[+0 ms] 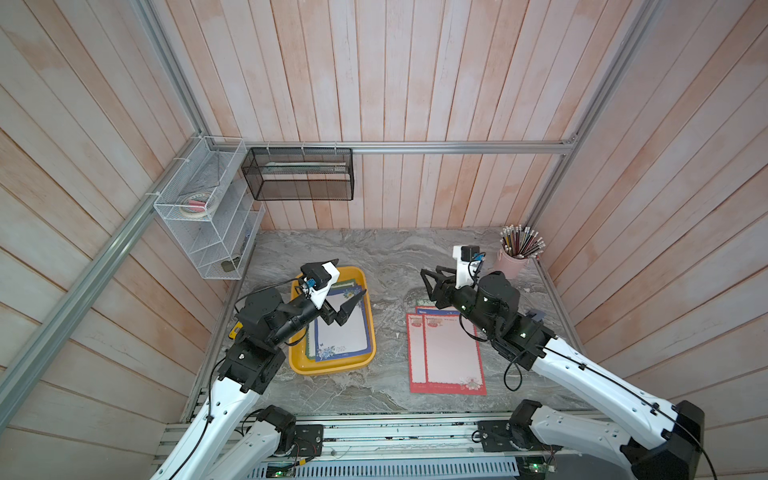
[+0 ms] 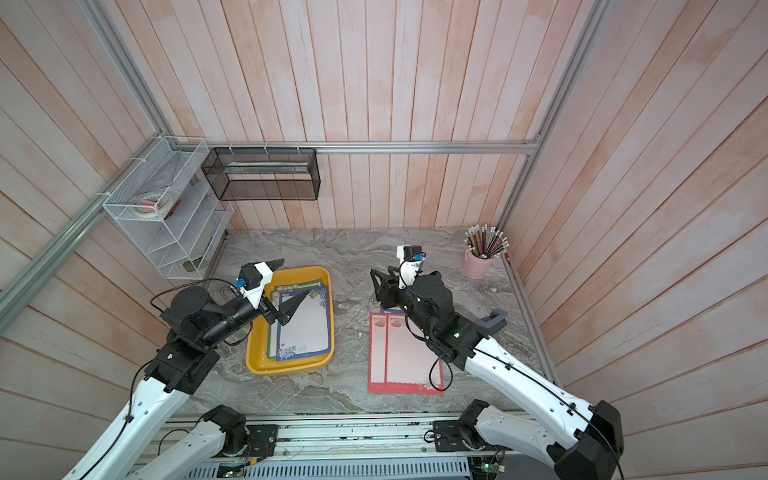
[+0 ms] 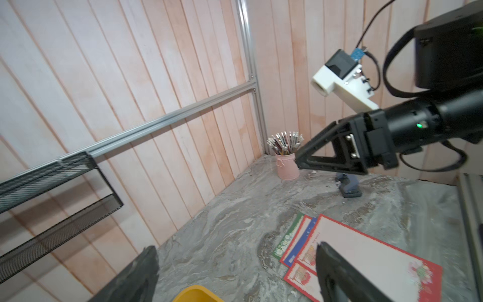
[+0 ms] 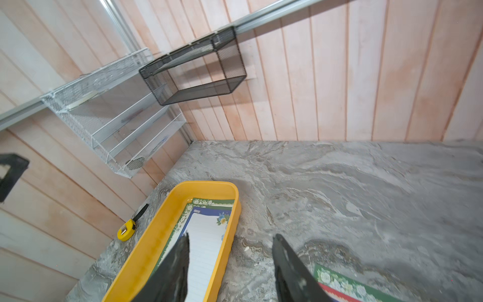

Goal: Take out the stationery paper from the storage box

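The yellow storage box point(image 1: 370, 344) sits on the left side of the counter, with blue-bordered stationery paper point(image 1: 340, 329) lying inside on top of green-edged sheets. Above it, my left gripper point(image 1: 350, 277) is open and empty, covering part of the paper in the top views. Red-bordered stationery sheets point(image 1: 453, 352) lie flat on the counter right of the box, overlapping blue and green ones. Over their far end hovers my right gripper point(image 1: 428, 285), fingers apart with nothing between them. In the right wrist view, the box point(image 4: 231, 241) shows beyond the left finger.
A pink cup of pencils point(image 1: 512, 264) stands at the back right. A black mesh basket point(image 1: 297, 188) and white wire shelves point(image 1: 209, 232) hang on the walls. A yellow tape measure point(image 4: 126, 230) lies left of the box. The counter's back middle is clear.
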